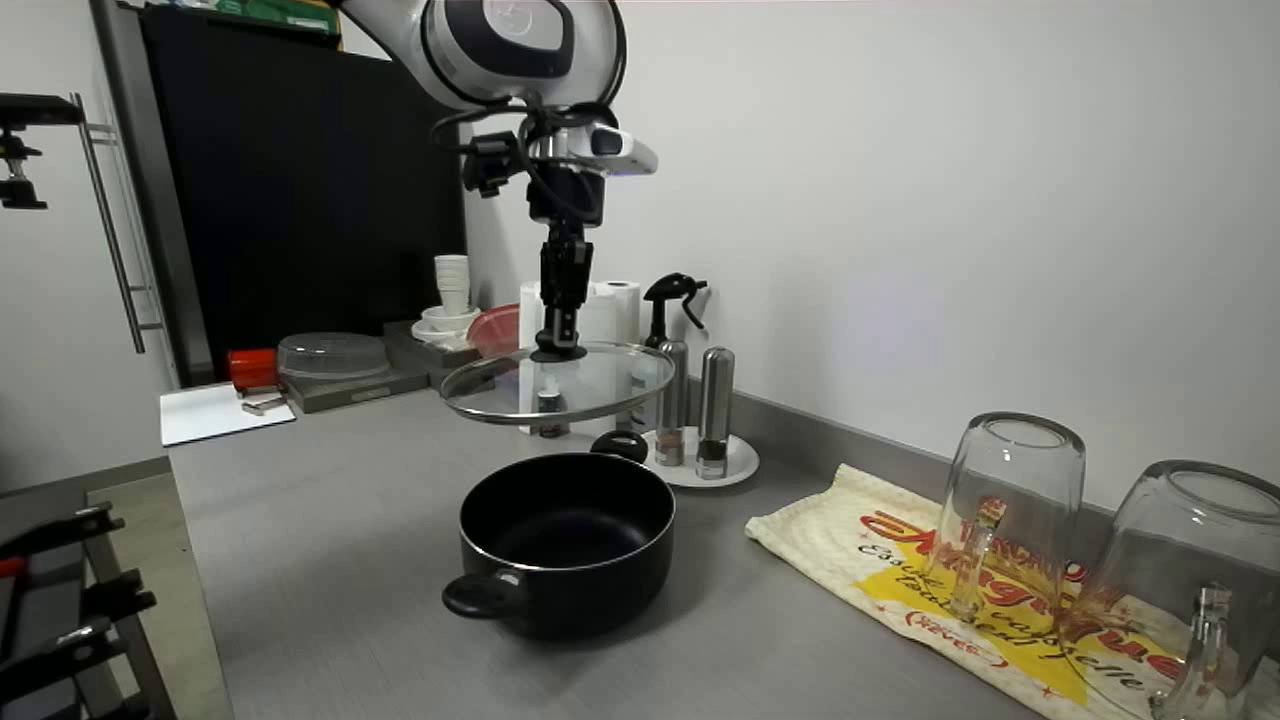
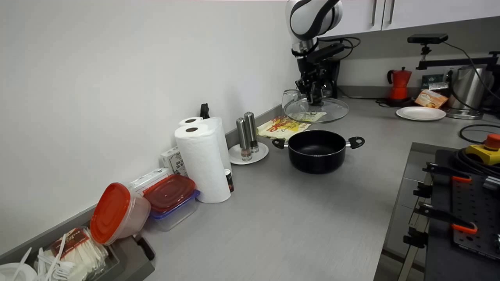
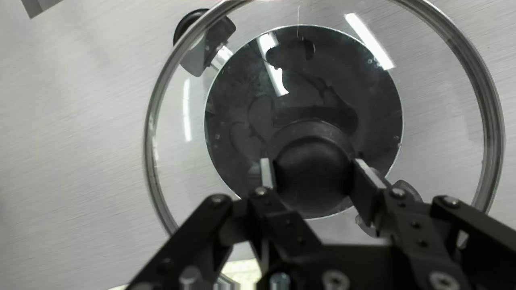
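Note:
A glass lid [image 1: 618, 382] with a metal rim hangs in the air, and my gripper [image 1: 559, 342] is shut on its black knob [image 3: 313, 174]. Below it the black two-handled pot [image 1: 567, 564] stands uncovered on the counter. In exterior view 2 the lid [image 2: 323, 110] hovers a little above the pot [image 2: 316, 152], apart from its rim. From the wrist, the pot's dark inside shows through the glass, with one pot handle [image 3: 208, 41] at upper left. My fingers [image 3: 267, 173] sit on either side of the knob.
Two metal mills [image 1: 714, 414] stand on a white plate by the wall, close behind the pot. Paper towel rolls [image 2: 204, 161] are farther along. Glass mugs [image 1: 1008, 516] rest upside down on a printed cloth [image 1: 858, 528]. The counter's [image 1: 348, 564] front stretch is clear.

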